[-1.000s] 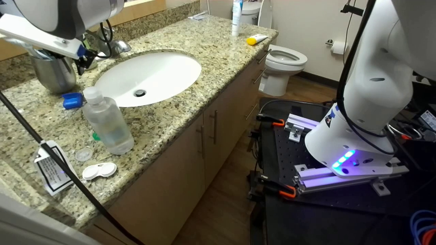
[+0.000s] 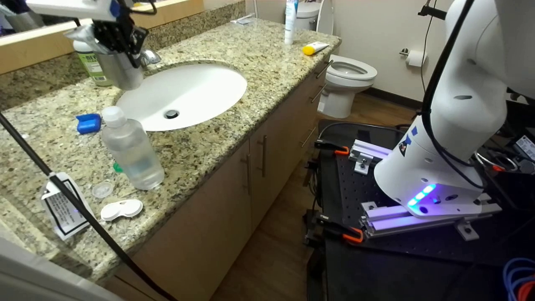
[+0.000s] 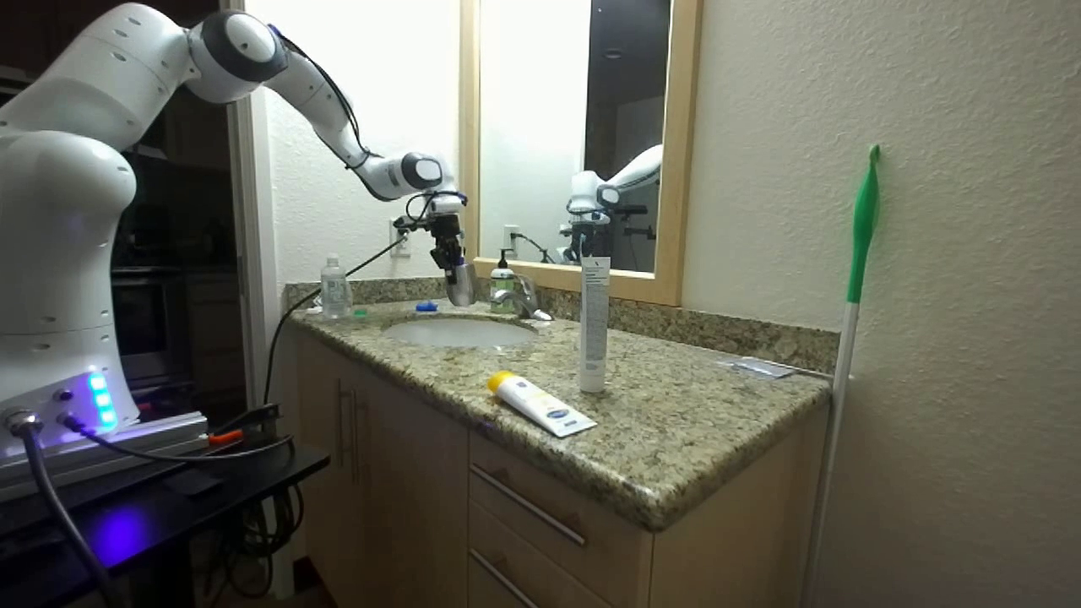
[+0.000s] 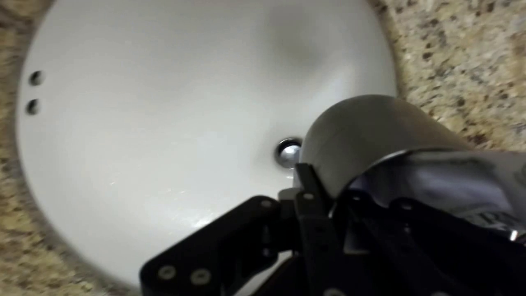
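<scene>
A brushed metal cup [image 2: 121, 70] with something clear and crinkled sticking out of its mouth hangs by the back left rim of the sink. My gripper [image 2: 134, 47] is shut on the cup's wall near its mouth. From the wrist, the cup [image 4: 374, 133] leans over the right part of the white basin [image 4: 148, 123], beside the drain. One black fingertip [image 4: 306, 173] lies against the cup's outer side; the other is partly hidden inside. In the second exterior view the cup [image 3: 461, 285] is tilted, above the counter level near the faucet.
A green-labelled soap bottle [image 2: 92, 64] stands behind the cup, with the faucet [image 2: 149, 57] close by. A clear bottle [image 2: 133, 150], blue case [image 2: 88, 123] and white lens case [image 2: 122, 209] occupy the near counter. Two tubes lie and stand at the far end.
The metal cup was upright on the counter beside the blue case. Now it is raised and moved right toward the sink with my gripper. The soap bottle shows more clearly.
</scene>
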